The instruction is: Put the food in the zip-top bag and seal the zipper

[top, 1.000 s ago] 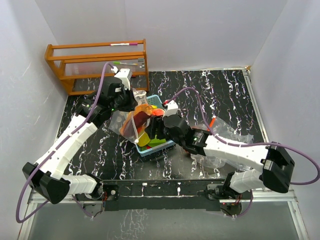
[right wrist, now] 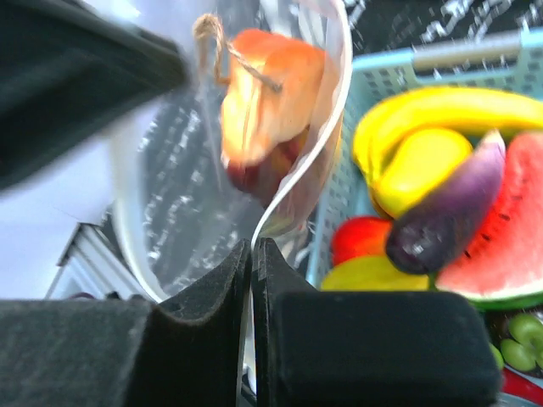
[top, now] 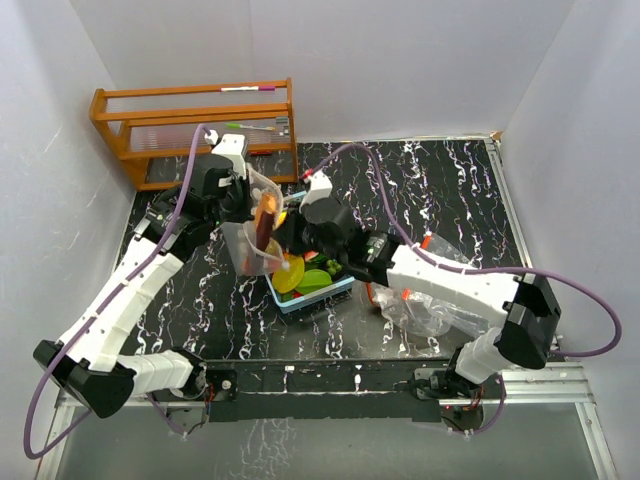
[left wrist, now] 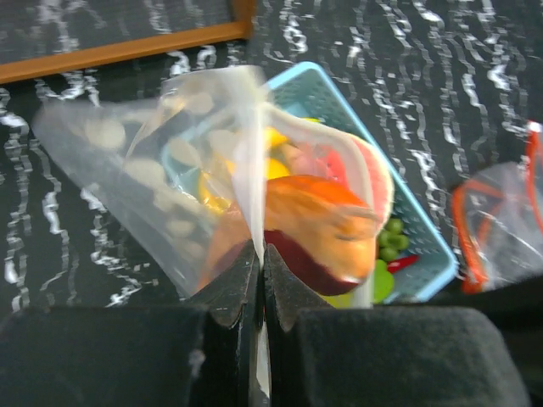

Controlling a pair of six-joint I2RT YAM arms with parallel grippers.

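Observation:
A clear zip top bag hangs between my two grippers with orange and dark red food inside it. In the left wrist view, my left gripper is shut on one edge of the bag, a thin film running between its fingers. My right gripper is shut on the opposite edge of the bag's mouth. Between the two held edges the mouth gapes open, as the right wrist view shows. The dark shape across that view's upper left is part of the left gripper.
Just under the bag stands a light blue basket holding a banana, an eggplant, watermelon and other play food. Further bags with orange edges lie to the right. A wooden rack is behind.
Both grippers have shifted left. The right gripper has come up to the bag and now grips its edge; earlier it stood beside it. The bag has moved left and hangs more upright.

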